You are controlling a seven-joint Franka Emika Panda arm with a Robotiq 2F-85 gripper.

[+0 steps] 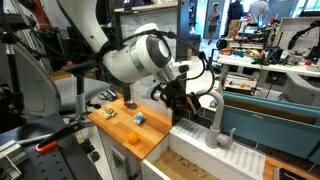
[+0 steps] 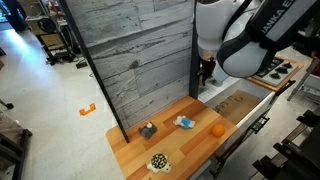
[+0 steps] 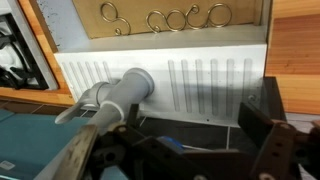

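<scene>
My gripper stands open in the wrist view, its two dark fingers well apart. A small patch of blue (image 3: pixel 170 144) shows low between them; I cannot tell what it belongs to. Ahead lies the ribbed white drainboard (image 3: pixel 205 85), with the white faucet (image 3: pixel 115 100) to the left. In exterior view 1 the gripper hangs near the back of the sink (image 1: pixel 158 152), left of the faucet (image 1: pixel 219 115). The arm partly hides its fingertips there.
An orange ball (image 2: pixel 218 130), a blue and white item (image 2: pixel 183 122), a grey item (image 2: pixel 148 130) and a pale patterned item (image 2: pixel 159 162) sit on the wooden counter (image 2: pixel 190 145). A teal ledge (image 1: pixel 270 125) runs behind the faucet. The sink's wood-coloured bottom looks mostly clear.
</scene>
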